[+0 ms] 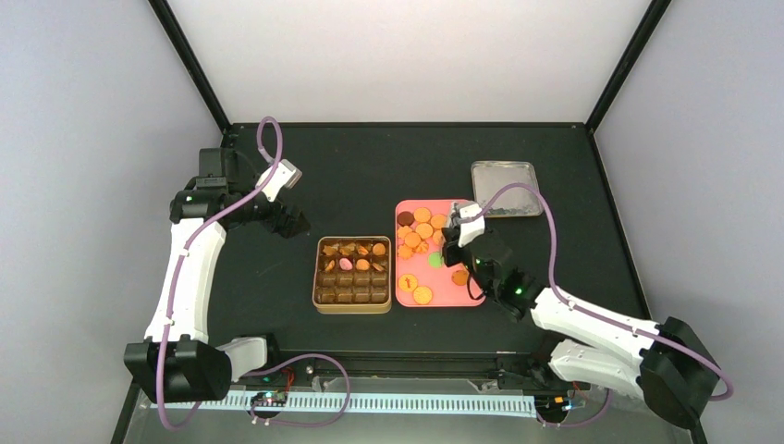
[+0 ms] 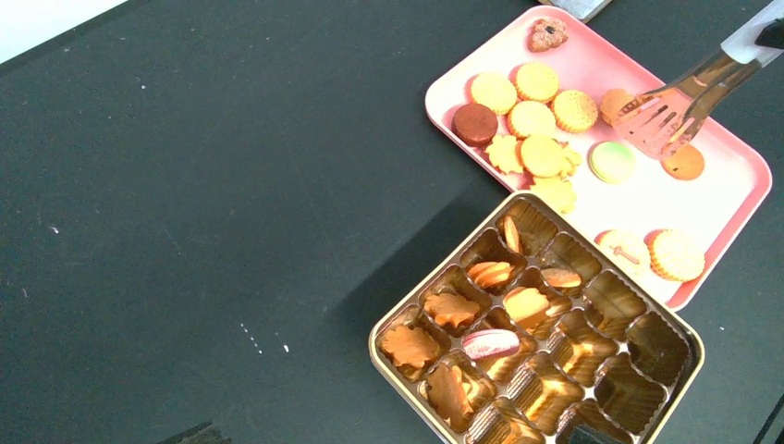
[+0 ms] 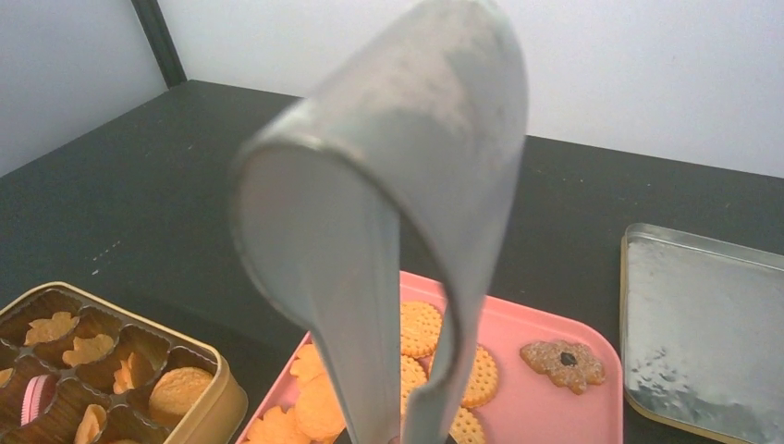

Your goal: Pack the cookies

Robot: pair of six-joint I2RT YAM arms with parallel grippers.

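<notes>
My right gripper [image 1: 453, 252] is shut on metal tongs [image 3: 434, 102], whose bend fills the middle of the right wrist view. Their slotted end [image 2: 655, 125] hangs over the pink tray [image 2: 753, 180], right of the green cookie [image 2: 612, 162]; no cookie can be made out in it. Round yellow cookies [image 2: 573, 110], a dark brown one [image 2: 474, 124] and others lie on the tray. Left of the tray, the gold box [image 1: 352, 309] has cookies in its far compartments, including a pink one [image 2: 490, 344]; its near ones are empty. Open and empty, my left gripper [image 1: 294, 222] is held beyond the box's far left.
A silver metal lid [image 1: 504, 176] lies behind the tray on the right. The box and the pink tray stand close side by side. Black table [image 2: 203, 185] is clear on the left and at the back.
</notes>
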